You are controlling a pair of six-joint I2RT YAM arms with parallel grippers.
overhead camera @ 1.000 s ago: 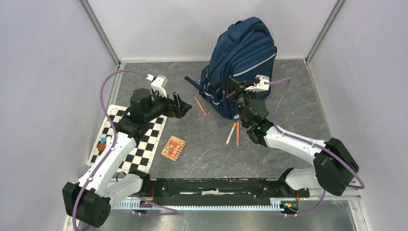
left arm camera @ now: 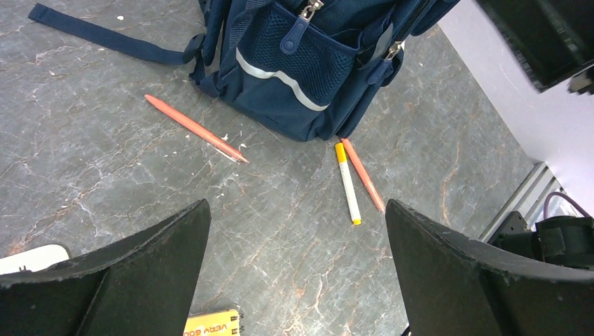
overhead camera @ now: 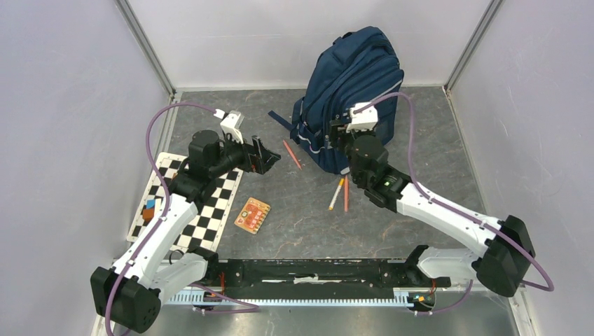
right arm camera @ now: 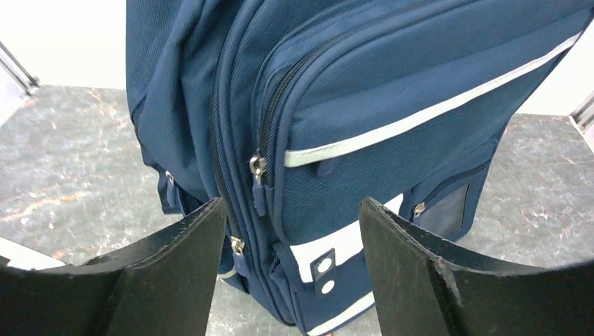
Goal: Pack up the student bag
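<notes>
A navy backpack point(overhead camera: 350, 77) stands upright against the back wall, its front pocket zip pull point(right arm camera: 258, 168) hanging at the pocket's edge. My right gripper is open in front of the backpack, with no object held between its fingers. Over the floor left of the backpack, my left gripper stands open and empty. An orange pen point(left arm camera: 196, 128) lies left of the backpack. A white and yellow marker point(left arm camera: 349, 183) and a second orange pen point(left arm camera: 363, 173) lie below its base. Toward the front sits an orange notebook point(overhead camera: 252, 215).
At the left, a checkered board point(overhead camera: 223, 203) lies partly under my left arm, with a blue piece and a brown piece point(overhead camera: 148, 214) on it. The grey floor point(overhead camera: 294, 224) between the notebook and the marker is clear. White walls enclose the sides and back.
The right arm has shifted a little before the backpack. My left arm and the loose items stay essentially where they were.
</notes>
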